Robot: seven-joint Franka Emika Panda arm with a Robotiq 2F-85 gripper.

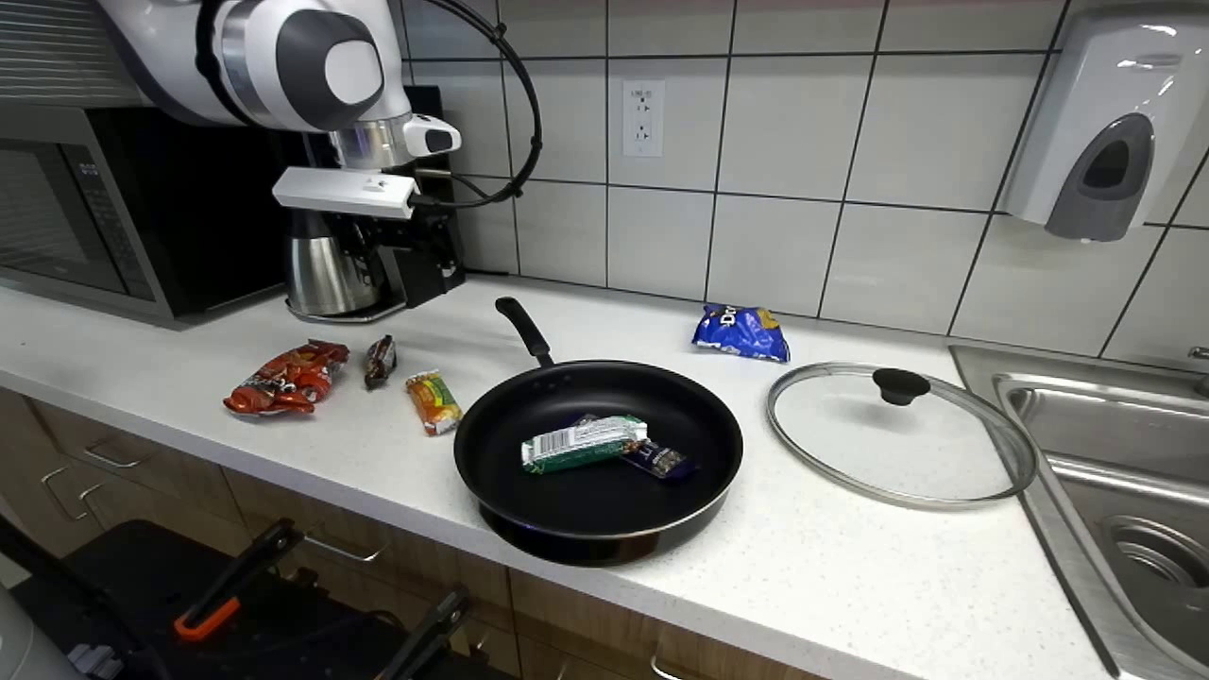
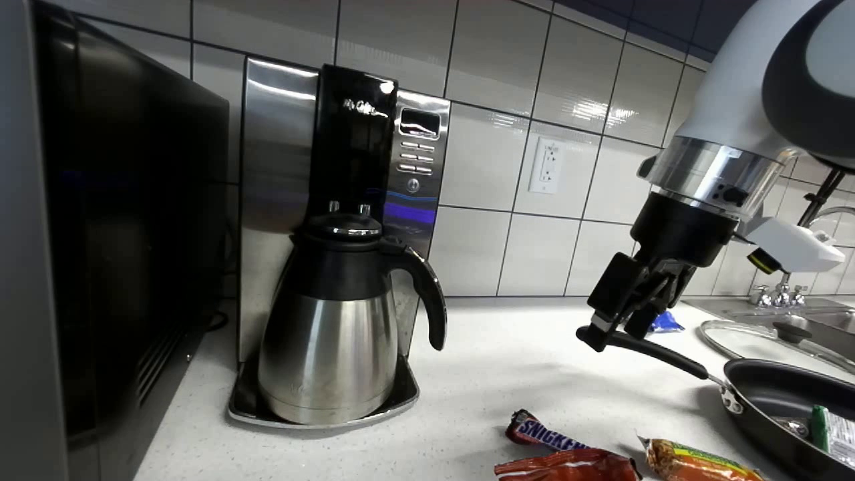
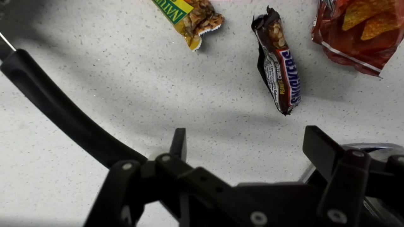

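Observation:
My gripper is open and empty, raised above the counter near the coffee maker. In the wrist view a Snickers wrapper (image 3: 282, 70) lies just beyond the fingertips, with a yellow-green granola bar (image 3: 189, 17) to its left and a red chip bag (image 3: 358, 36) to its right. The black pan (image 1: 601, 499) holds a green-and-white bar (image 1: 584, 443) and a dark blue bar (image 1: 660, 459). Its handle (image 3: 64, 109) passes left of my gripper in the wrist view. A blue chip bag (image 1: 742, 331) rests by the wall.
The coffee maker (image 2: 417, 176) with its steel carafe (image 2: 328, 353) stands beside the microwave (image 1: 68, 215). A glass lid (image 1: 901, 436) lies between the pan and the sink (image 1: 1116, 431). Bare counter shows between the pan handle and the snacks.

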